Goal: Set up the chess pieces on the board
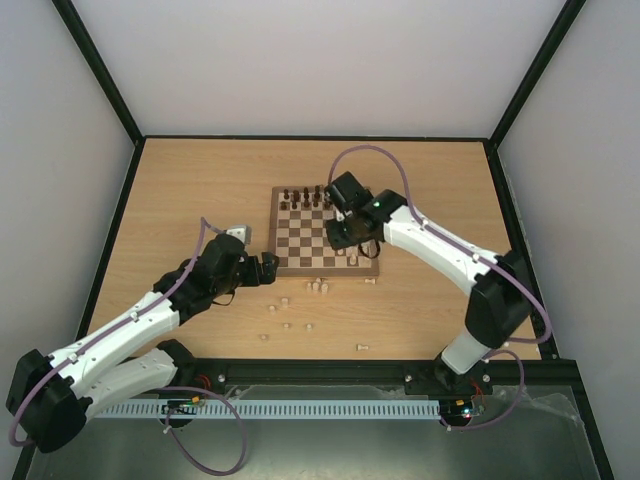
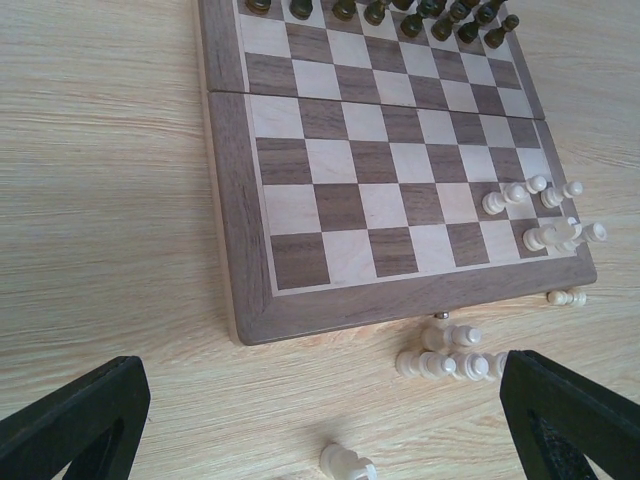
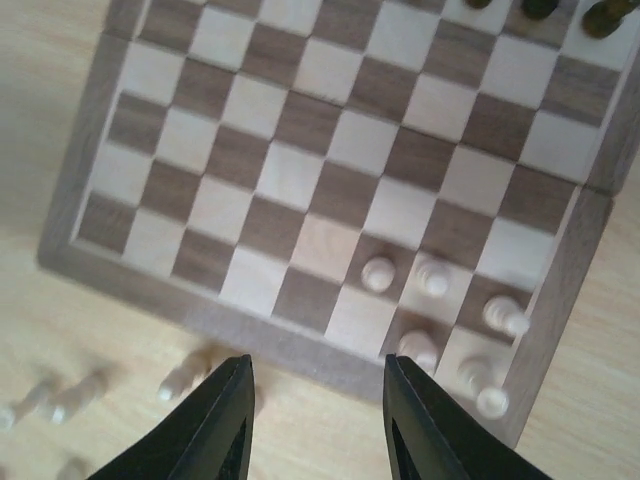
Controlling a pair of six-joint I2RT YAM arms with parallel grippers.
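Note:
The wooden chessboard (image 1: 300, 240) lies mid-table, with several dark pieces (image 1: 306, 198) lined up on its far rows. Several white pieces stand at its near right corner; a white pawn (image 3: 378, 274) and others show in the right wrist view. My right gripper is open above that near side, nothing between its fingers. My left gripper stays open left of the board, empty too. In the left wrist view a cluster of white pieces (image 2: 450, 352) stands just off the near edge, and a single white piece (image 2: 346, 463) is closer to the fingers.
More white pieces are scattered on the table in front of the board, one white piece (image 1: 362, 347) lying near the front edge. Another white piece (image 2: 567, 297) lies by the board's near right corner. The table (image 1: 190, 190) is bare at the left and back.

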